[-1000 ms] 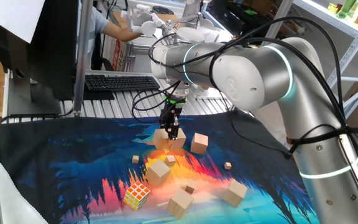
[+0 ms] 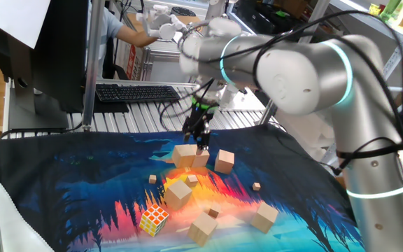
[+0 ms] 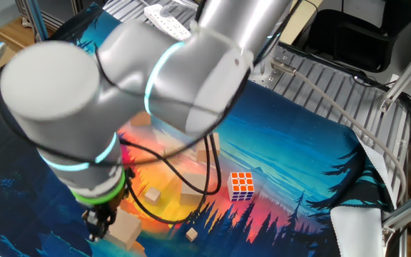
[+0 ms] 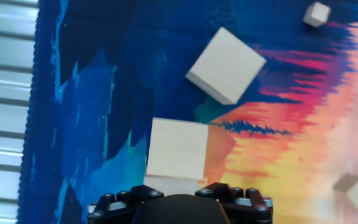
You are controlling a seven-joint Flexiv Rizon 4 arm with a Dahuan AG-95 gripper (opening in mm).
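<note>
Two pale wooden blocks stand side by side at the far part of the cloth: a left block (image 2: 183, 156) and a right block (image 2: 201, 159). Just above and behind them is my gripper (image 2: 199, 142), its fingers apart and no block lifted. In the wrist view the gripper shows its two dark fingers (image 4: 146, 191) spread at the bottom edge, a block top (image 4: 178, 148) ahead of them. Part of a second pale surface (image 4: 174, 185) shows between them. Another wooden block (image 4: 226, 65) lies turned, apart from these.
A Rubik's cube (image 2: 154, 220), larger blocks (image 2: 178, 194) and several small cubes (image 2: 256, 187) are spread over the patterned cloth (image 2: 68, 182). A keyboard (image 2: 137, 93) lies behind the cloth. The cloth's left side is clear.
In exterior view 1 my gripper has risen and shifted slightly right, away from the front of the paired blocks. The arm has moved with it; the blocks appear unmoved.
</note>
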